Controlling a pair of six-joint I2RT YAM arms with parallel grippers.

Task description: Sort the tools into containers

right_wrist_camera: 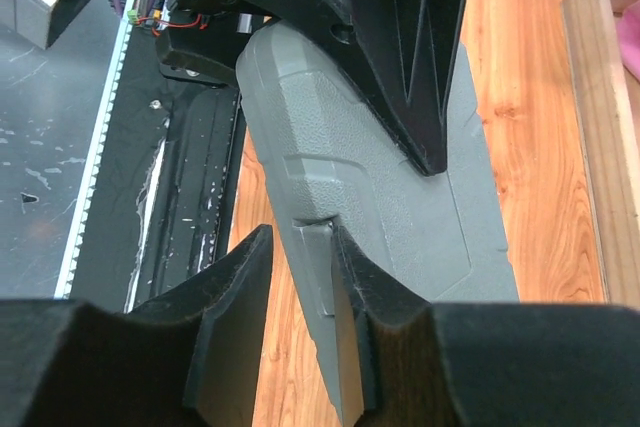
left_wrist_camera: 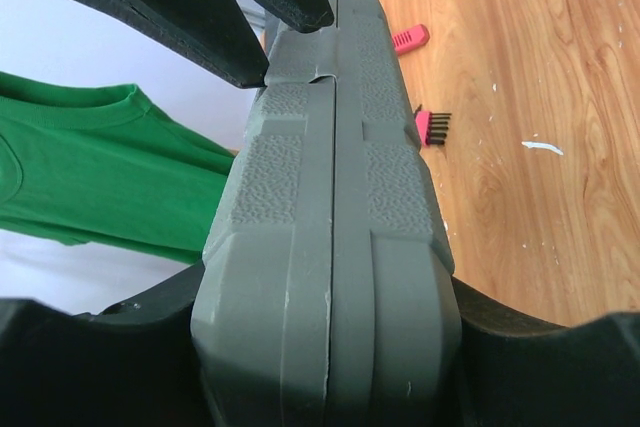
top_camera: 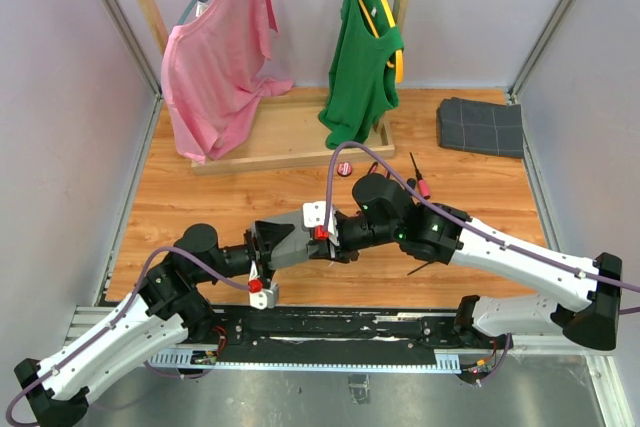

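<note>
A grey hard case (left_wrist_camera: 330, 247) is held off the table, shut, its seam running lengthwise in the left wrist view. My left gripper (top_camera: 268, 245) is shut on one end of it, with its fingers (right_wrist_camera: 415, 117) across the case in the right wrist view. My right gripper is at the seam side by a latch (right_wrist_camera: 318, 257), its fingers apart; one fingertip appears to touch the latch edge. On the table lie a red-handled screwdriver (top_camera: 422, 187), a round red-and-white item (top_camera: 344, 169) and, in the left wrist view, a pink comb-like piece (left_wrist_camera: 432, 127).
Behind the arms stands a wooden rack (top_camera: 260, 159) with a pink shirt (top_camera: 220, 67) and a green top (top_camera: 362, 67) hanging. A folded dark cloth (top_camera: 480, 127) lies back right. The left side of the table is clear.
</note>
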